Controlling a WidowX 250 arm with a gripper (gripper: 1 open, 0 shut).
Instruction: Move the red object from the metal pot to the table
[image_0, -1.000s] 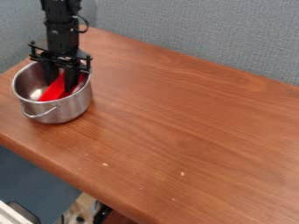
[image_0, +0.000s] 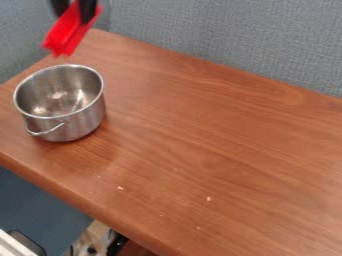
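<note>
The red object (image_0: 67, 32) hangs in the air above the back of the metal pot, tilted, at the top left of the camera view. My gripper (image_0: 78, 10) is shut on its upper end; only the black fingertips show, and the rest of the arm is cut off by the top edge. Below stands the silver metal pot (image_0: 78, 121), upright near the table's left edge, its visible inside empty. The wooden table (image_0: 214, 140) stretches out to the right of it.
Bare tabletop fills the middle and right, apart from a few tiny pale specks. A grey fabric wall (image_0: 241, 40) borders the table at the back. Off the front left edge are a white item (image_0: 14, 246) and some dark cables.
The gripper has risen out of the pot, carrying the red object up with it. The pot stands where it was and looks empty now.
</note>
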